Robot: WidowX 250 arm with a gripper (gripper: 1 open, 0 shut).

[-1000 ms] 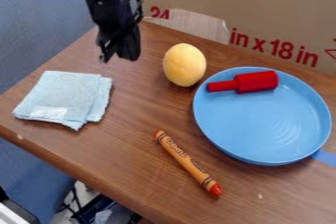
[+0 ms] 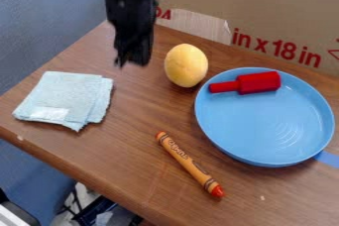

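Note:
My gripper (image 2: 133,44) hangs at the upper middle, above the wooden table, blurred and dark; whether it is open or shut is unclear. Right of it sits a yellow rounded object (image 2: 185,65). A folded light-blue cloth (image 2: 66,99) lies at the left. A blue plate (image 2: 265,126) at the right holds a red cylindrical object (image 2: 245,83). An orange crayon (image 2: 188,163) lies near the front.
A cardboard box (image 2: 279,12) stands behind the table. The table's middle (image 2: 146,111) is clear. The left edge drops off to a blue area with dark items below.
The gripper has shifted slightly and is more blurred now, reaching a little lower than about a second ago. The objects on the table have not moved.

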